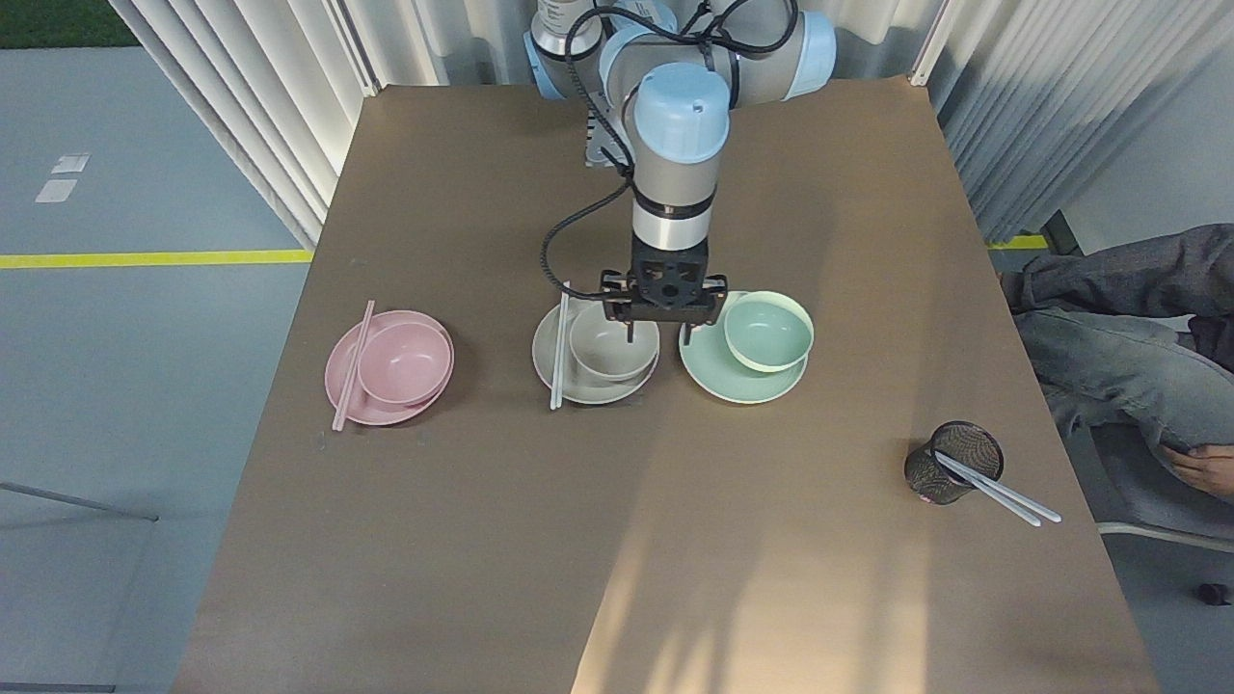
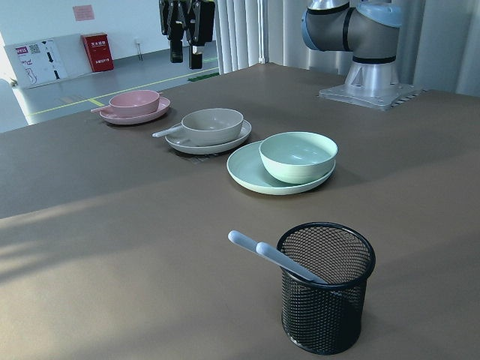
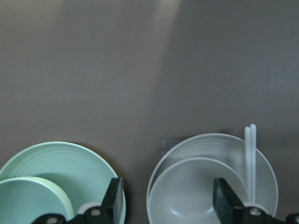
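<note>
My gripper (image 1: 659, 330) hangs open and empty above the grey and green place settings, as the wrist view (image 3: 163, 205) also shows. The grey bowl (image 2: 211, 121) sits on a grey plate (image 3: 219, 144), white chopsticks (image 3: 250, 158) along one side. The green bowl (image 1: 769, 330) sits on a green plate (image 1: 729, 382). On the left, a pink bowl (image 1: 405, 360) rests on a pink plate with pink chopsticks (image 1: 350, 382). A black mesh cup (image 2: 321, 315) at the right holds light chopsticks (image 1: 1001, 492).
The front of the brown table (image 1: 521, 555) is clear. The arm's base (image 2: 373, 94) stands at the back. A seated person is beyond the right edge.
</note>
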